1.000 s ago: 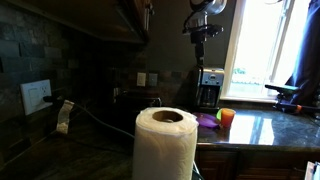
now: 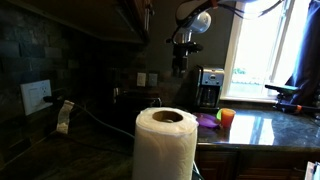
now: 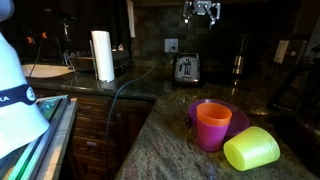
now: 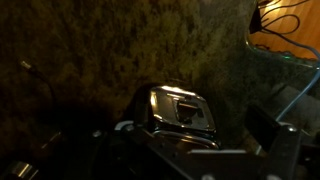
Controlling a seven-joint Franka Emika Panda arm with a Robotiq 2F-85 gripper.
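My gripper (image 2: pixel 180 68) hangs high over the counter, empty and well clear of everything below. In exterior view 2 only the lower part of the gripper (image 3: pixel 201 14) shows at the top edge. Looking down in the wrist view, I see the shiny toaster (image 4: pixel 181 108) between and beyond my dark, spread fingers (image 4: pixel 264 128). The toaster (image 3: pixel 188 68) stands against the back wall. An orange-pink cup (image 3: pixel 212 130) stands by a purple bowl (image 3: pixel 238 120), and a yellow-green cup (image 3: pixel 250 149) lies on its side in front.
A paper towel roll (image 2: pixel 164 150) stands upright close to exterior view 1's camera. The coffee maker (image 2: pixel 209 88) is near the window. A cable (image 3: pixel 122 90) runs across the counter. Bare granite (image 3: pixel 165 120) lies left of the cups.
The cups, bowl and paper towel roll have stayed put.
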